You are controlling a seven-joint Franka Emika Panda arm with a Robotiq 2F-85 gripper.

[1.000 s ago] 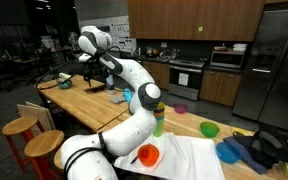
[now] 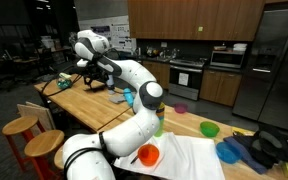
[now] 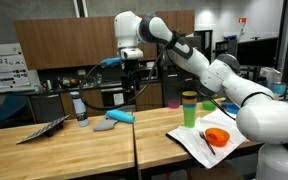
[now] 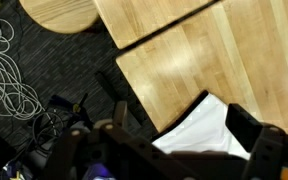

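Observation:
High over the wooden table, away from the things on it, hangs my gripper. Its dark fingers stand wide apart in the wrist view, with nothing held between them. A white cloth (image 2: 191, 158) covers part of the table near the arm's base. On it rests an orange bowl (image 3: 217, 134). A yellow and green cup stack (image 3: 189, 108) stands beside the cloth. In the wrist view, the cloth's corner (image 4: 202, 128) shows far below, partly hidden by the gripper.
A green bowl (image 2: 209, 129) and a blue bowl (image 2: 227, 152) sit beyond the cloth. A light blue item (image 3: 120, 116) and a dark flat object (image 3: 48, 128) lie on the table (image 3: 99, 150). Stools (image 2: 23, 124) stand along its edge. Much of the wooden surface is bare.

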